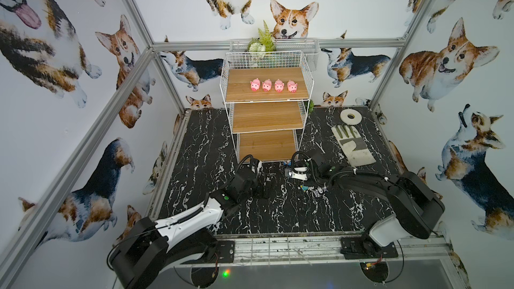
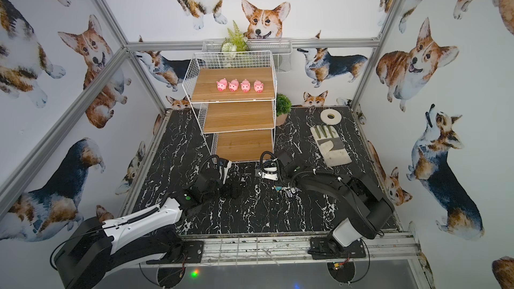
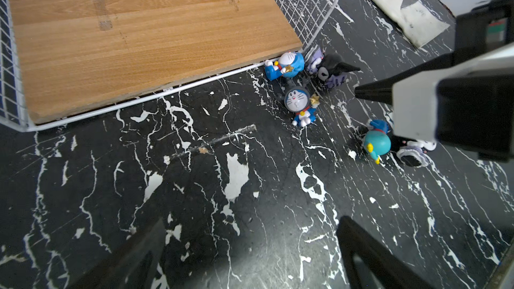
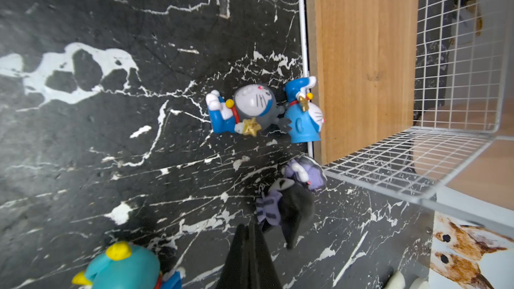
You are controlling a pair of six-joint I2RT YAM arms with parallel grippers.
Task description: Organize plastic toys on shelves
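In the right wrist view my right gripper is shut with nothing between its fingers. The black-and-purple Kuromi figure (image 4: 291, 203) lies just beyond its tips, outside them. A grey-headed Doraemon figure (image 4: 256, 101) lies near it, and a blue Doraemon figure (image 4: 303, 115) rests against the bottom shelf's (image 4: 369, 59) front edge. A teal figure (image 4: 128, 267) sits at lower left there. In the left wrist view a dark-and-white figure (image 3: 415, 153) lies beside the teal one. My left gripper stands open over bare tabletop. Several pink pigs (image 1: 266, 85) stand on the top shelf.
The middle shelf (image 1: 267, 116) and bottom shelf are bare, fenced by white wire sides. A glove (image 1: 354, 147) and a roll of tape (image 1: 350, 116) lie at the right. Dark marbled tabletop is free left of the shelf.
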